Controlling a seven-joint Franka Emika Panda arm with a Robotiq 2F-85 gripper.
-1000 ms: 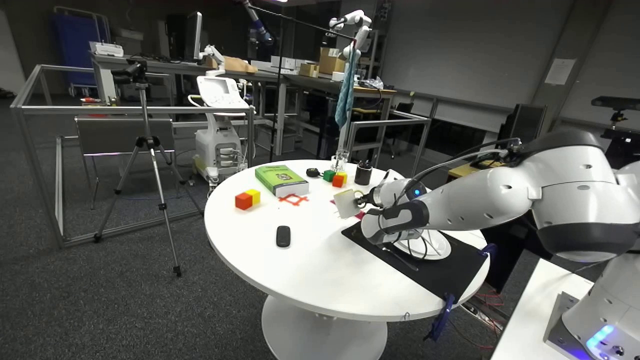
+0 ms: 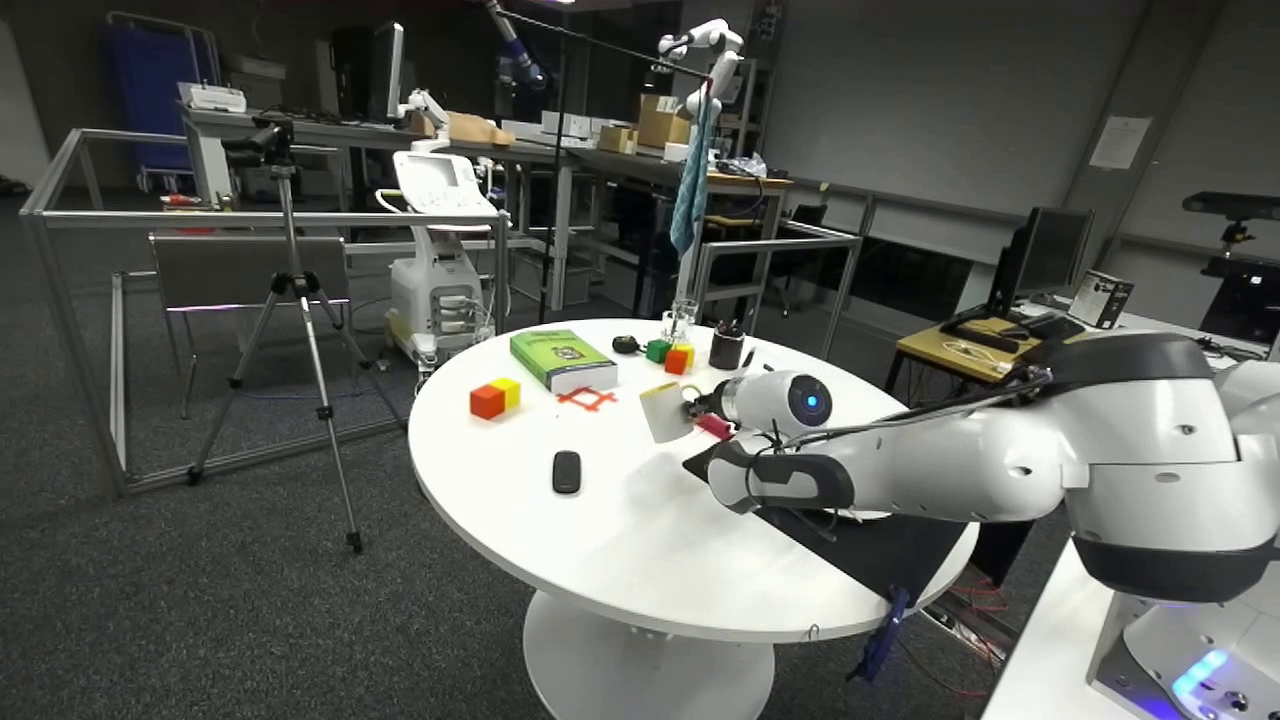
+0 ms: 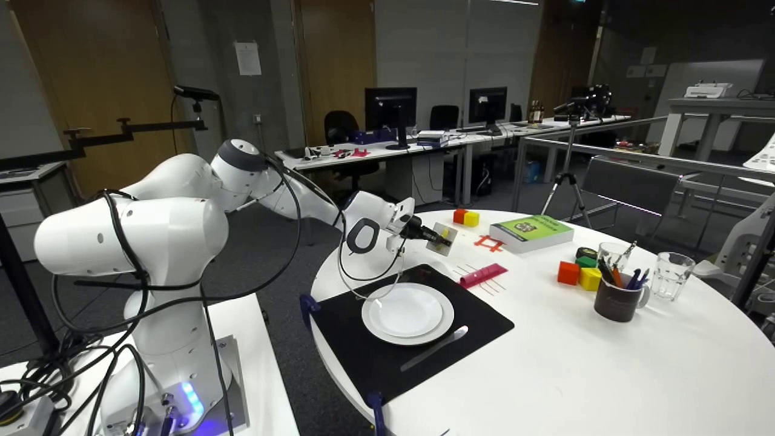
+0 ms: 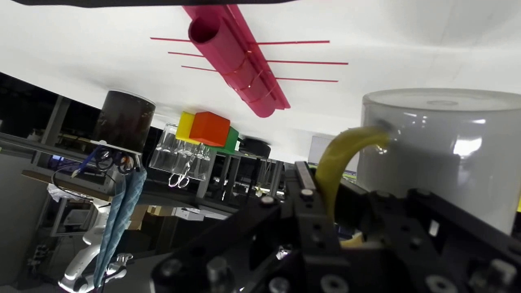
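Note:
A white mug (image 4: 434,151) with a yellow handle (image 4: 334,161) is held by my gripper, whose dark fingers are shut on the handle. Exterior view 1 shows the mug (image 2: 665,414) leaning a little, its yellowish inside facing up, with the gripper (image 2: 696,408) at its right. From the other side, the mug (image 3: 442,238) appears at the tip of the gripper (image 3: 438,237), beyond the black mat. In the wrist view its base faces the white table and looks clear of it; the exact height is hard to tell.
A pink rack (image 3: 482,275) with thin rods lies close by. Stacked white plates (image 3: 407,312) and a knife (image 3: 433,349) rest on the black mat (image 3: 349,341). A green book (image 2: 561,360), coloured cubes (image 2: 487,401) and a dark pen mug (image 3: 617,299) stand farther off. Left front table is mostly clear.
My arm has swung lower and leftward in exterior view 1, carrying the mug slightly left with it. The forearm now covers most of the plates there.

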